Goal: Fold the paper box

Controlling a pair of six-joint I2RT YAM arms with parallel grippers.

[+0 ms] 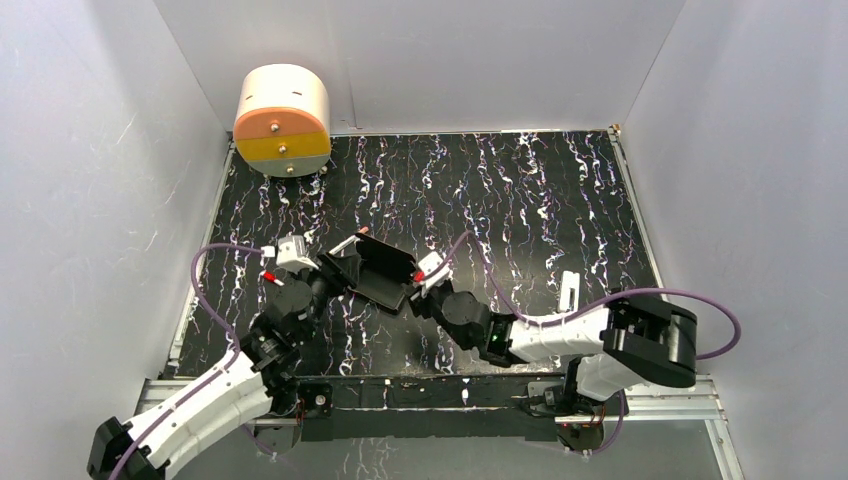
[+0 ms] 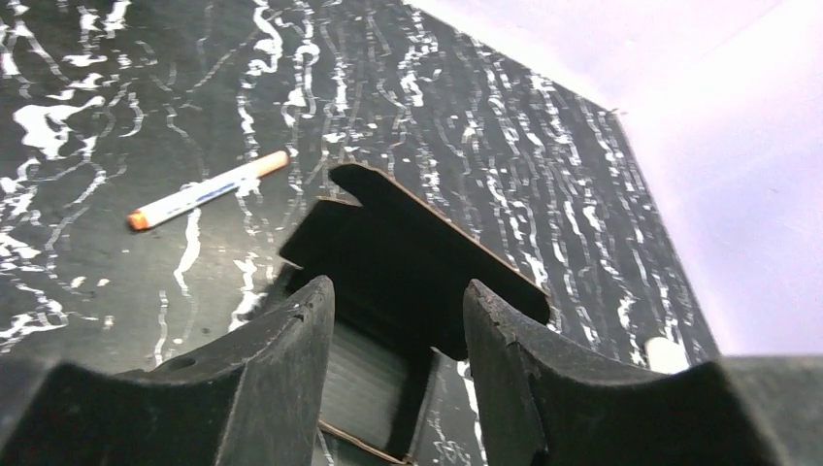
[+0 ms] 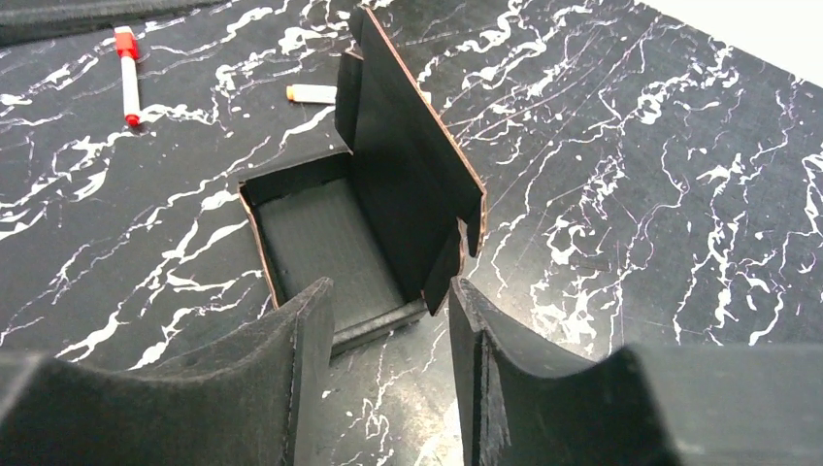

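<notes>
The black paper box (image 1: 383, 268) stands on the dark marbled table between my two grippers. Its tray (image 3: 325, 238) is open at the top, and the lid panel (image 3: 403, 160) rises steeply from one side, with small flaps at its ends. At the box's left side is my left gripper; its fingers are apart, and the box shows beyond the gap. My right gripper, also open, is at the box's right side, with the tray's near corner seen between its fingers. Whether either gripper touches the box cannot be told.
An orange-ended marker (image 2: 209, 190) lies just behind the box. To the left lies a red-capped marker (image 3: 129, 76), partly covered by my left arm in the top view. A rounded drawer cabinet (image 1: 283, 120) stands at the back left. The table's back and right are largely free.
</notes>
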